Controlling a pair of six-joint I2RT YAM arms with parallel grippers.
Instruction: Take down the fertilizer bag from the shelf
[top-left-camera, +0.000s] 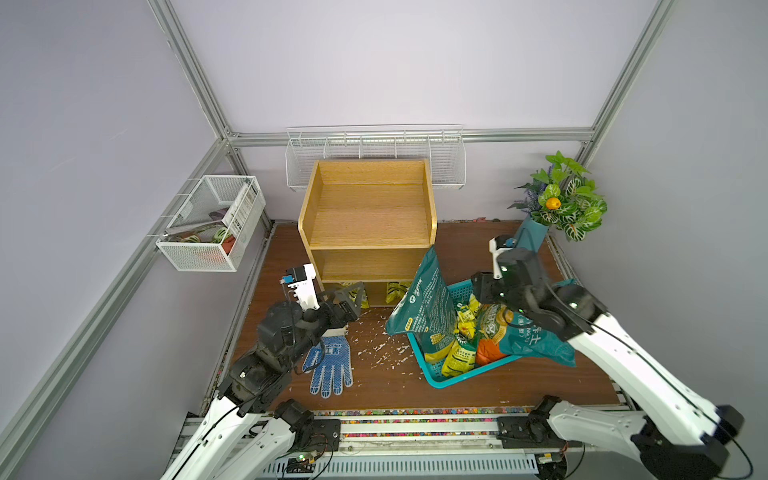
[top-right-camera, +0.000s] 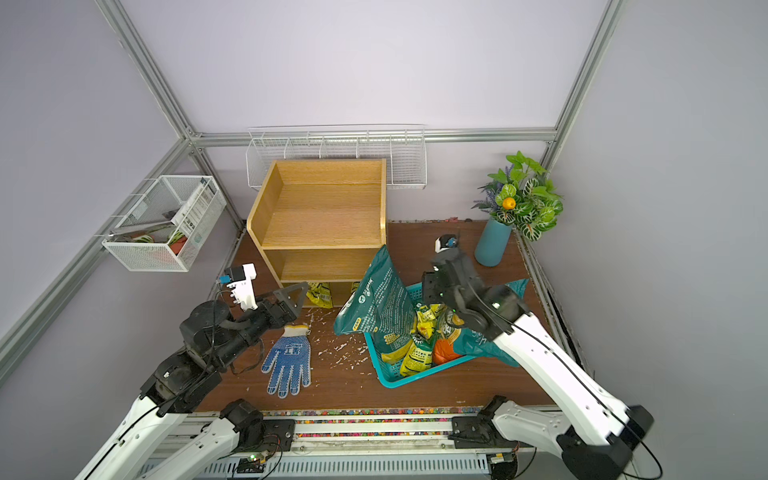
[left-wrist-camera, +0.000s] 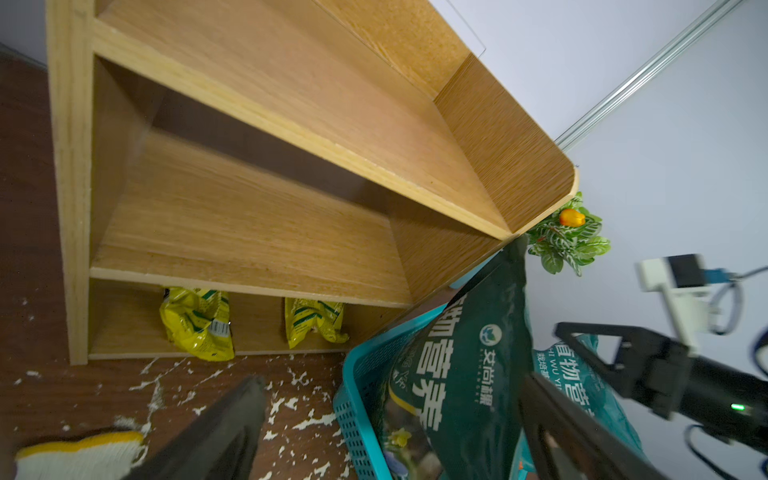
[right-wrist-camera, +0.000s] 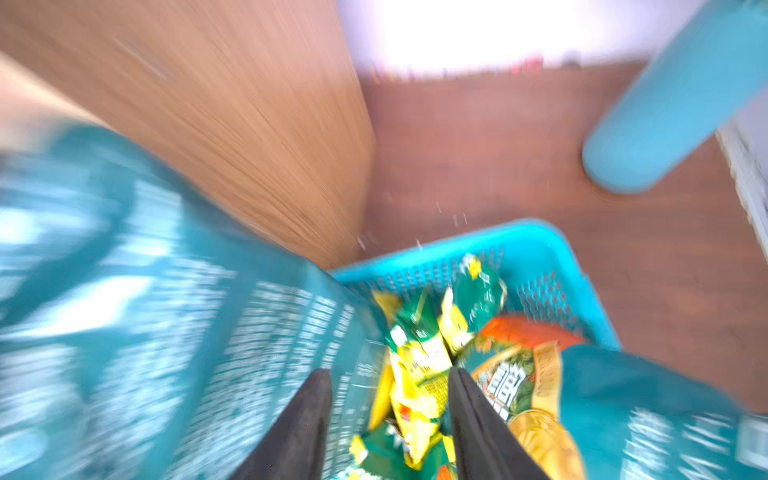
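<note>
A tall teal fertilizer bag (top-left-camera: 426, 297) leans upright from the basket (top-left-camera: 438, 385), close beside the right side of the wooden shelf (top-left-camera: 372, 242). A second teal bag (top-left-camera: 540, 340) lies over the basket's right side, with small yellow-green bags (right-wrist-camera: 420, 360) between the two. Two yellow bags (left-wrist-camera: 197, 324) show in the shelf's lowest level; its upper boards look bare. In front of the shelf's left side, my left gripper is open and empty. My right gripper hangs above the basket, its fingers parted with nothing visible between them.
A blue knit glove (top-left-camera: 328, 365) and white scraps lie on the brown table. At the back right stands a blue vase (top-right-camera: 493, 242) with leafy plants. White wire baskets (top-left-camera: 212, 254) hang on the left and back rails. Table behind the basket is clear.
</note>
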